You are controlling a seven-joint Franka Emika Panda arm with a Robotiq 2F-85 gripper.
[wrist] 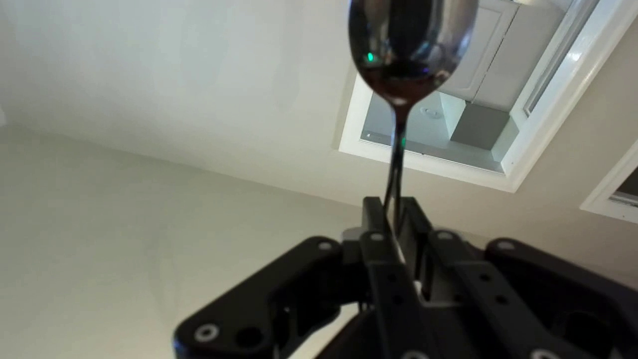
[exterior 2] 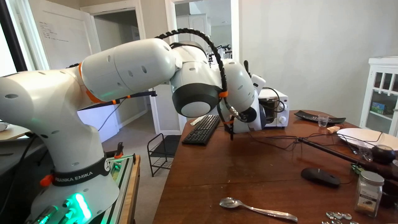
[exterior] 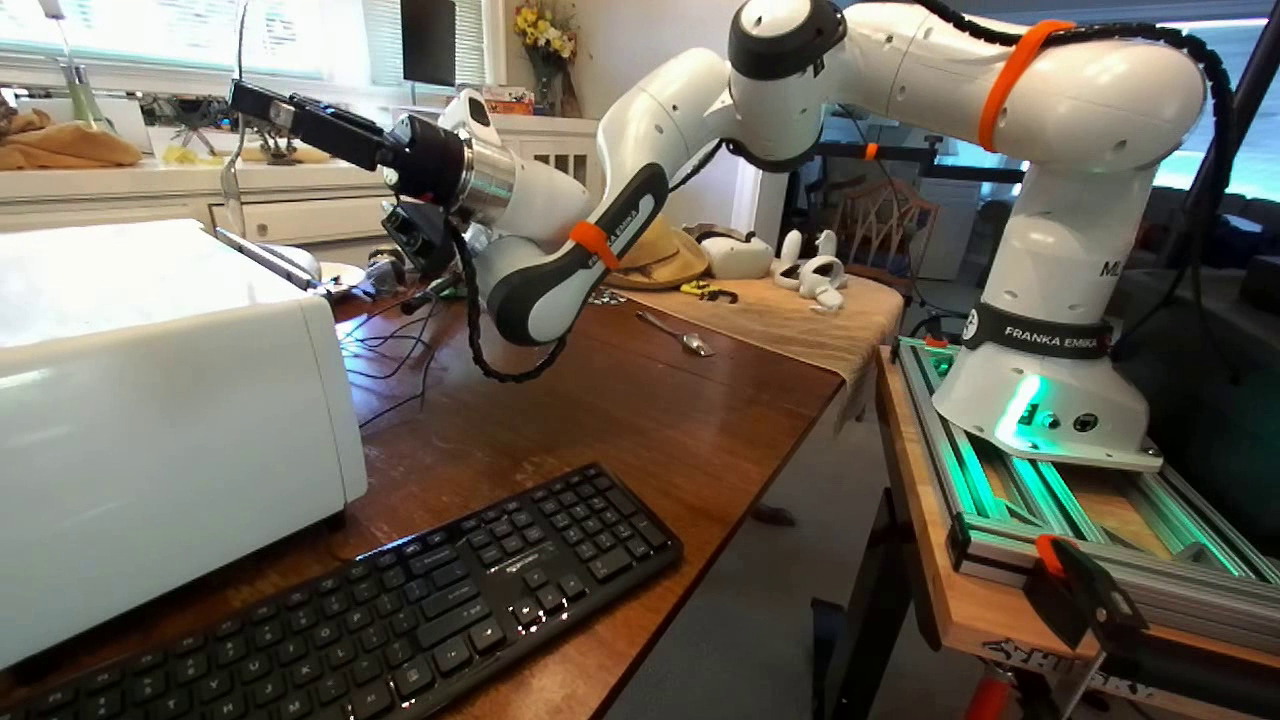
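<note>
A metal spoon (wrist: 411, 57) is pinched by its handle between the fingertips of my gripper; its bowl points away from them. In exterior view 1 my gripper (exterior: 248, 101) is raised above the far side of the white toaster oven (exterior: 156, 420), and the spoon (exterior: 232, 192) hangs nearly upright with its bowl low. The arm hides the gripper in exterior view 2, where the toaster oven (exterior 2: 281, 112) shows partly behind it. A second spoon (exterior 2: 257, 209) lies on the table's near part.
A black keyboard (exterior: 480, 588) lies before the toaster oven. Loose cables (exterior: 396, 348) spread beside it. A mouse (exterior 2: 320, 177), a lidded jar (exterior 2: 369, 194), a white plate (exterior 2: 373, 137) and a dark tray (exterior 2: 317, 117) stand along one side. The table's middle is clear.
</note>
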